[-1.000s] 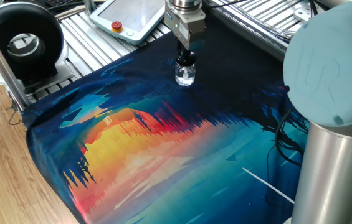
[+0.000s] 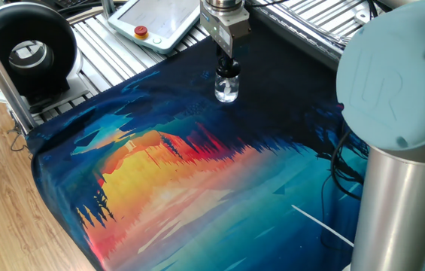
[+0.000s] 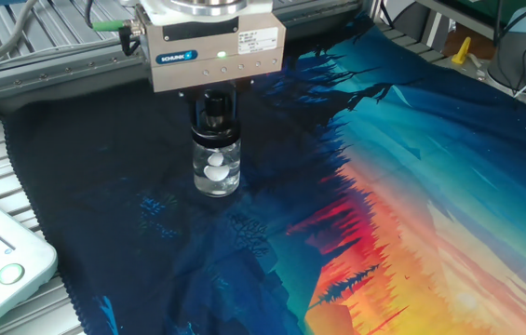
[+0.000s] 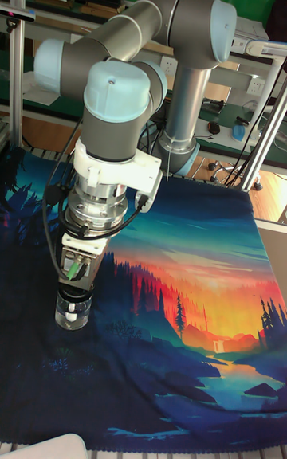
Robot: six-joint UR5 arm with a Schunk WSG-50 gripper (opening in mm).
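A clear glass jar [image 3: 217, 177] with a black top is upright under my gripper [image 3: 214, 126], which is at its top. Pale round shapes show inside the glass. In exterior view 1 the jar [image 2: 227, 89] and the gripper [image 2: 228, 66] are over the dark part of the printed cloth, near the table's back edge. Exterior view 3 shows the jar [image 4: 72, 315] at the left, below the arm's wrist. Whether the jar's base touches the cloth is hard to tell. The fingers are dark against the black top, so their exact contact is unclear.
The printed cloth [image 2: 197, 203] covers most of the table and is otherwise clear. A teach pendant [image 2: 159, 21] with a red button lies at the back. A black round device [image 2: 24, 56] stands at the left; the robot's column [image 2: 400, 211] rises at the right.
In exterior view 1 the gripper and the jar have shifted together slightly to the right. The arm's blue joint cover has moved a little left. The jar stays at the gripper.
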